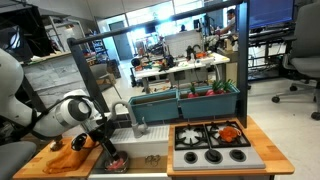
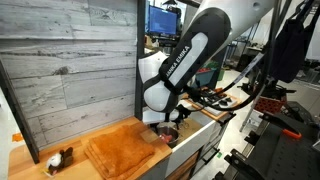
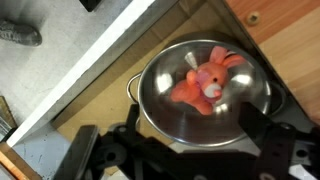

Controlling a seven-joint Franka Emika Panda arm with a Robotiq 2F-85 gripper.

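A shiny metal pot with two loop handles fills the middle of the wrist view. Inside it lies a small pink-orange plush toy, towards the pot's upper right side. My gripper stands open over the pot, its dark fingers spread wide with nothing held between them. From exterior view 1, the pot shows low beside the arm, below the wrist. The fingertips are hard to make out in both exterior views.
An orange cloth lies on the wooden counter by the arm. The stove is to the right, with an orange-red item on a burner. A faucet and a blue shelf stand behind. A small toy sits at the counter's far end.
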